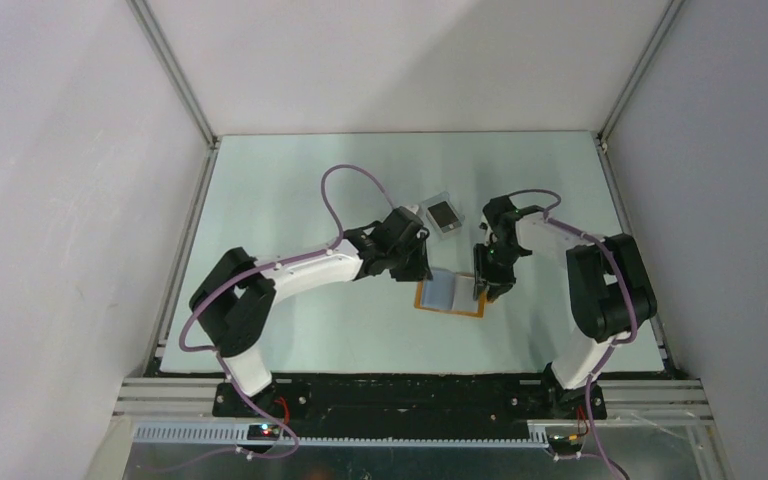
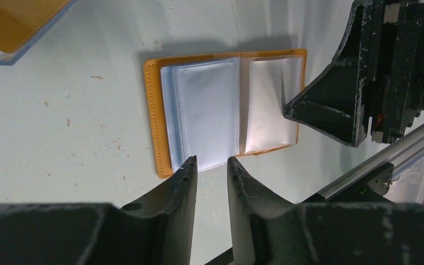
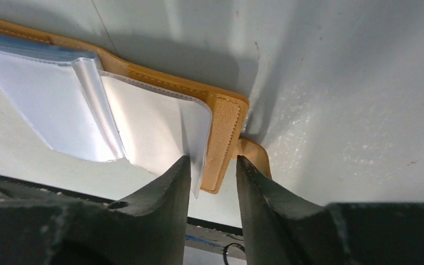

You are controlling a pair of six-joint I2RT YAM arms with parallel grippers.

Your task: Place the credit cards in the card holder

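Observation:
The card holder point(image 1: 438, 290) lies opened flat on the white table, a tan cover with clear sleeves turned to both sides. In the left wrist view its left sleeves point(image 2: 207, 110) lie stacked flat, while a single pale sleeve point(image 2: 264, 105) covers the right part. My left gripper is partly open at the holder's far-left side, nothing between its fingers. At the right edge my right gripper also stands partly open. One of its fingertips point(image 3: 183, 165) is by the loose sleeve's edge; whether they touch is unclear. Behind them lies a dark card point(image 1: 444, 215).
The dark card rests in a shallow clear tray point(image 1: 430, 203); my left arm hides its left part. An orange-tan surface inside the tray point(image 2: 16, 22) shows at the left wrist view's corner. Open table lies left and right.

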